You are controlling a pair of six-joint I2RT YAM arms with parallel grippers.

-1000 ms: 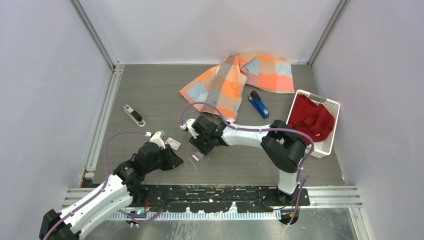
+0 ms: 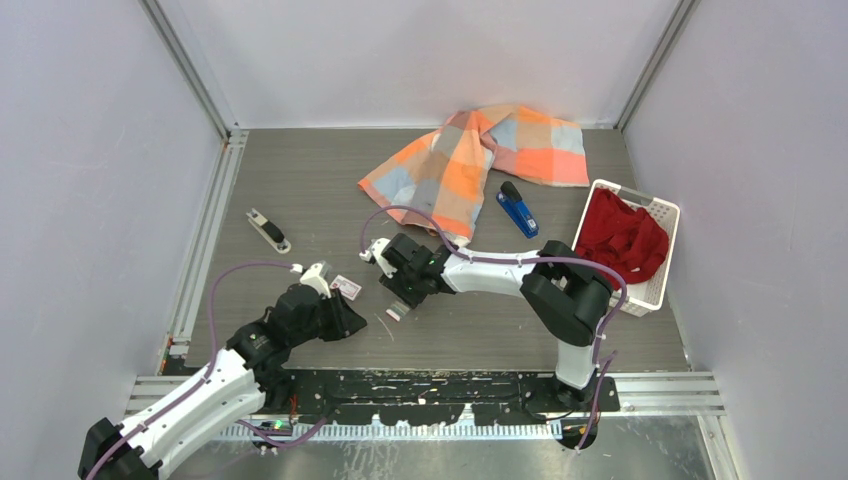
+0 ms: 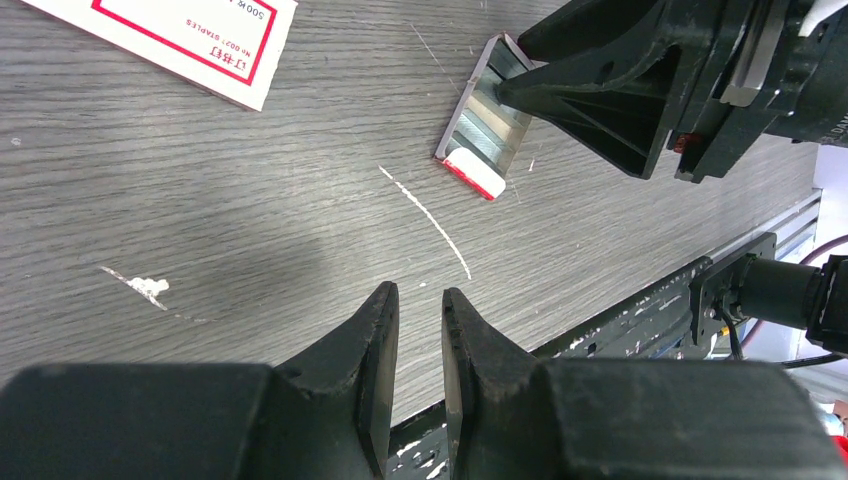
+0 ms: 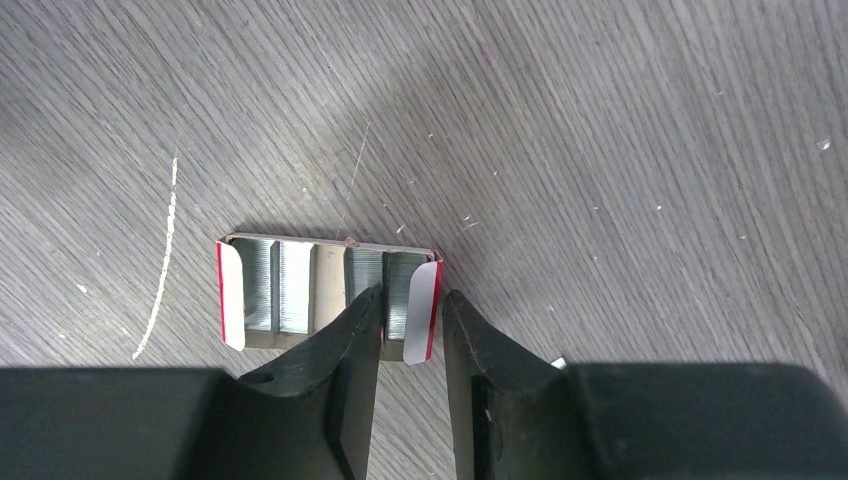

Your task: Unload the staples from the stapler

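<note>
An open box of staple strips (image 4: 298, 290) lies on the table, strips in rows inside. My right gripper is down at one end of it, shut on the strips by the white flap, seen also from the side in the left wrist view (image 3: 515, 75). My left gripper is shut with nothing between its fingers, left of the box, near a white card box with red border (image 3: 170, 35). A grey-and-black stapler (image 2: 268, 230) lies at the back left; a blue stapler (image 2: 516, 212) lies at the right of centre.
A checked cloth (image 2: 450, 170) lies along the back. A white basket (image 2: 655, 290) with red fabric stands at the right. The table between the left stapler and the cloth is clear.
The box under my right gripper has shifted very slightly; both arms are otherwise almost still.
</note>
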